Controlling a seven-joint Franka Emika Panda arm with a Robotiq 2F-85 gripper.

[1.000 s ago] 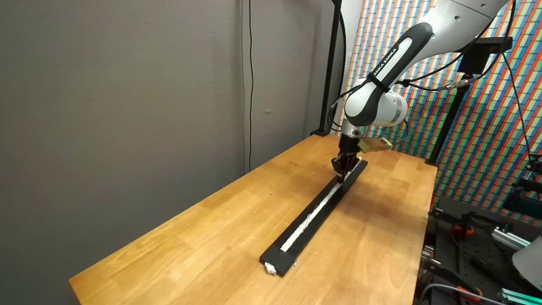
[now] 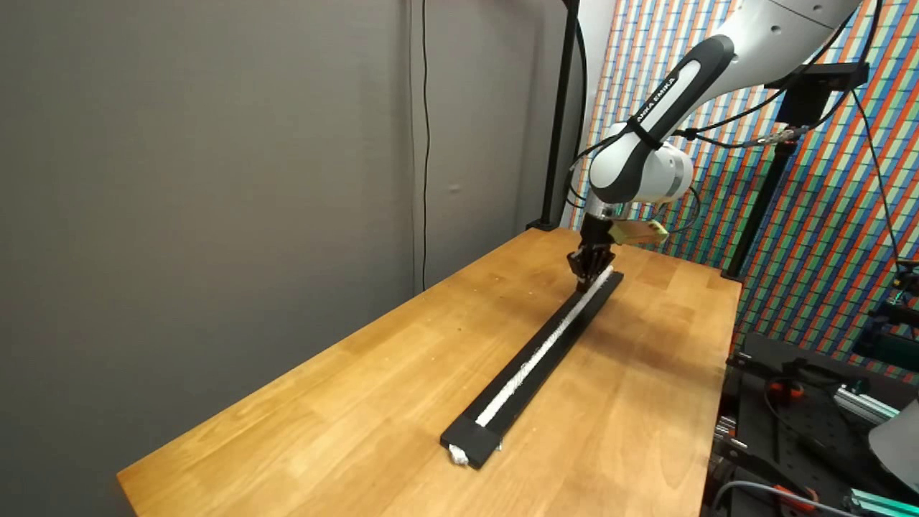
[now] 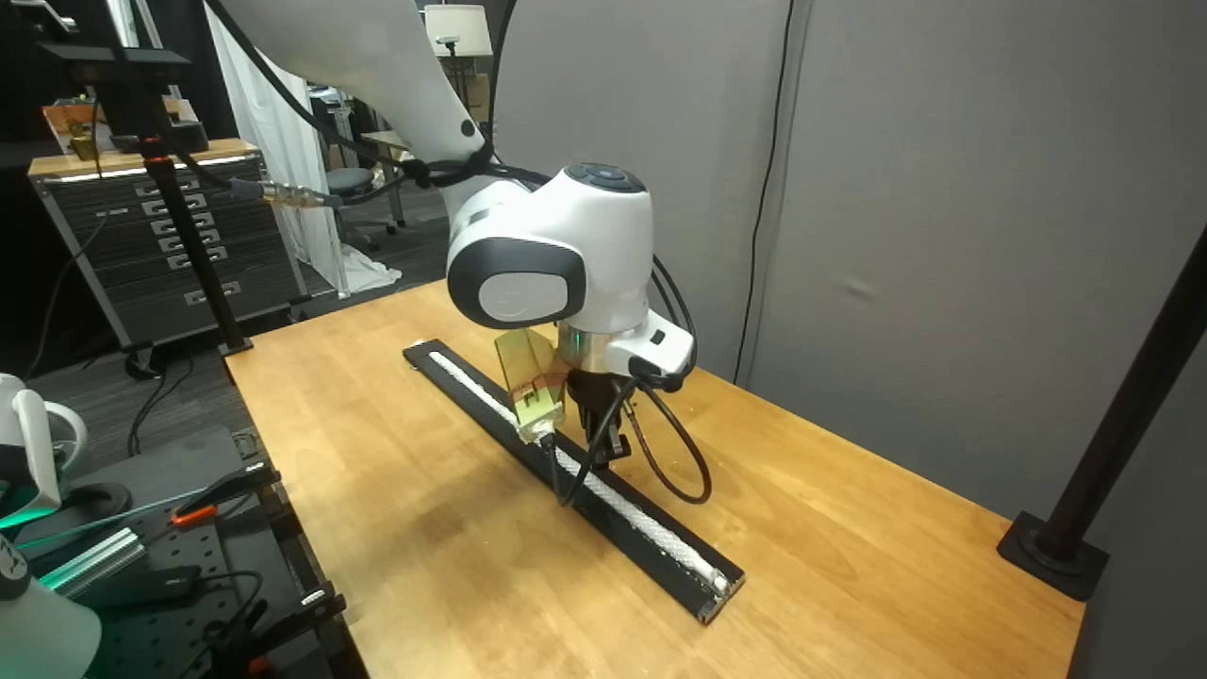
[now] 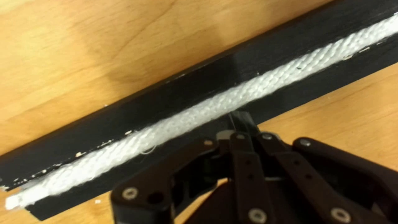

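Note:
A white braided rope [image 4: 238,97] lies along the middle of a long black channel bar [image 4: 179,87] on the wooden table. In the wrist view its frayed near end [image 4: 28,196] pokes out just past the bar's end at the lower left. My gripper is shut, its fingertips together over the black strip beside the rope, with nothing visible between them. Exterior view 1 puts the gripper [image 2: 582,284] over the far part of the bar [image 2: 534,366]. Whether the tips touch the bar cannot be told.
The wooden table [image 2: 362,379] is bare on both sides of the bar. A black post [image 3: 1075,498] stands at one table corner, with grey panels behind. A cable loop [image 3: 702,481] hangs from the wrist close to the table.
My gripper has risen slightly and moved toward the far end of the bar. The bar stays where it was; rope that the gripper covered now shows.

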